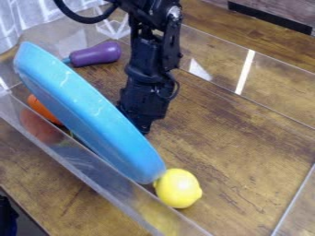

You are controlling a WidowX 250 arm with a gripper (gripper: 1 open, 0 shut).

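A large light-blue disc-like dish (87, 106) leans steeply on its edge along the left side, against a clear plastic wall. The black gripper (140, 111) is lowered just behind it, its fingertips low and partly hidden by the blue dish; I cannot see anything held between them. A yellow lemon (178, 188) lies at the dish's lower right end. An orange object (40, 111), partly hidden, is behind the clear wall at left. A purple eggplant (94, 54) lies at the back left.
The wooden floor (234, 138) to the right is clear. Transparent walls run along the left front, the back and the right.
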